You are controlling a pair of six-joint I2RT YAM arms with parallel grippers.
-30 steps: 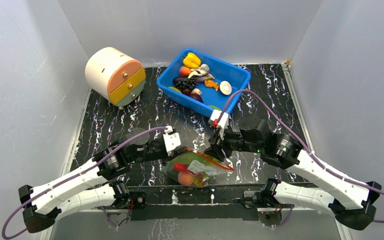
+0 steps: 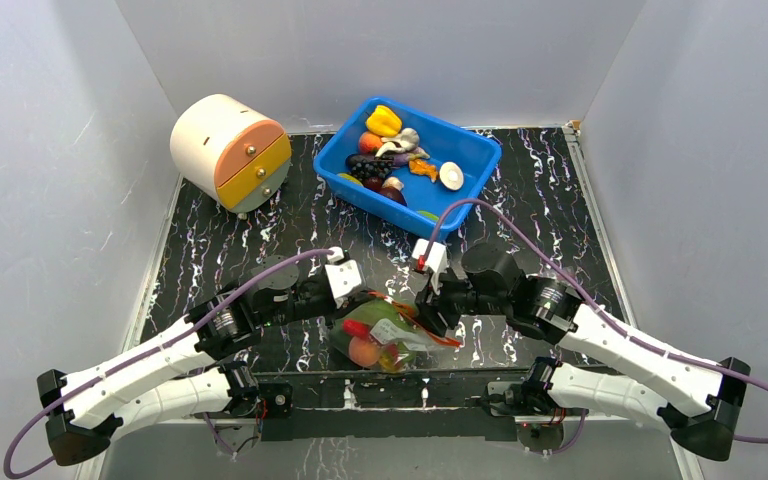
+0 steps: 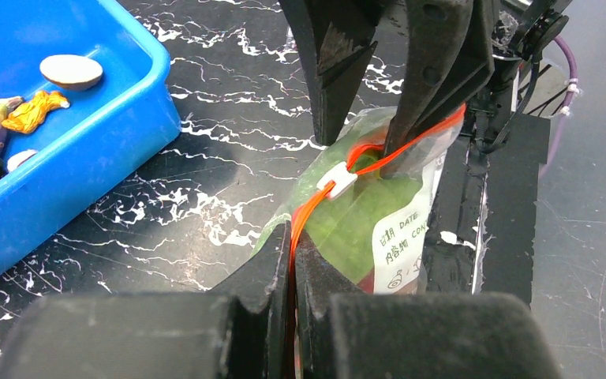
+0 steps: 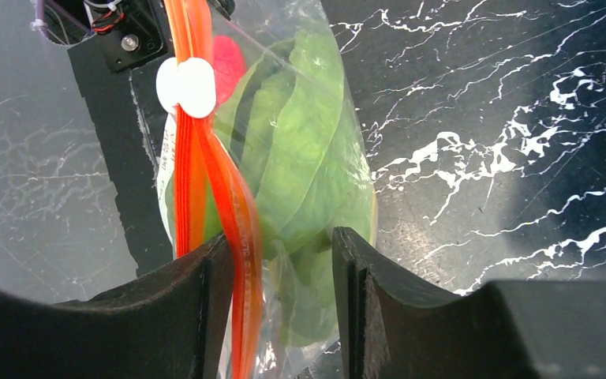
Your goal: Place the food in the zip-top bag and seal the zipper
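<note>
The clear zip top bag [image 2: 400, 338] hangs at the front of the table, holding something green and leafy, a red item and a round orange-pink one [image 2: 364, 351]. My left gripper is shut on an end of its orange zipper [image 3: 309, 207]. The white slider [image 3: 336, 180] sits close to those fingertips. On the far side of the slider, the two orange strips [image 4: 241, 213] stand apart. My right gripper is part open at the bag's mouth; one strip passes between its fingers, near the left finger [image 4: 219, 272].
A blue bin [image 2: 480, 160] with several food pieces stands at the back. To its left is a round-sided drawer box [image 2: 222, 140]. Dark marbled table [image 2: 530, 220] lies clear on the right. The table's front edge is close below the bag.
My right gripper has shifted slightly toward the front, and the zipper's right part now spreads wider. The bag's right end has moved a little lower. My left arm looks almost still.
</note>
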